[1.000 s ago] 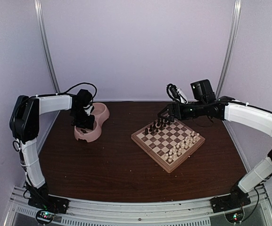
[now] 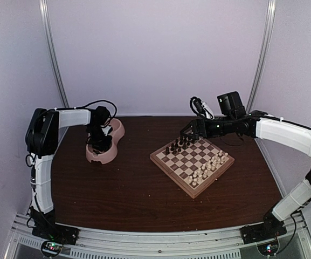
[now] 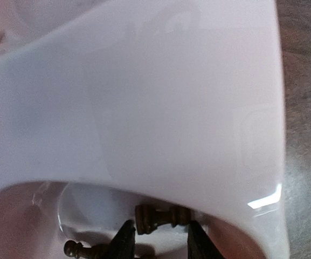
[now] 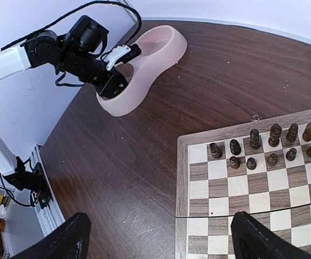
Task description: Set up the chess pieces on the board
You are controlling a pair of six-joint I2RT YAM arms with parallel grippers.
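My left gripper (image 2: pixel 98 147) reaches down into the pink double bowl (image 2: pixel 112 156) at the table's left. In the left wrist view a dark chess piece (image 3: pixel 160 217) lies on its side in the bowl, just by my left fingertips; the fingers (image 3: pixel 124 241) stand apart, near its two ends. Another dark piece (image 3: pixel 78 249) lies beside it, partly hidden by a finger. My right gripper hangs wide open above the chessboard (image 4: pixel 182 183), nothing between its fingers. Dark pieces (image 4: pixel 255 139) stand upright in two rows along one side; light pieces (image 2: pixel 209 167) fill the opposite side.
A small metal clasp (image 4: pixel 256 118) sticks out at the board's edge. Bare dark tabletop (image 2: pixel 139 183) lies between bowl and board and along the front. Walls enclose the table at the back and sides.
My left arm has shifted right and its gripper has moved slightly right and lower in the bowl. The right arm and the board look the same.
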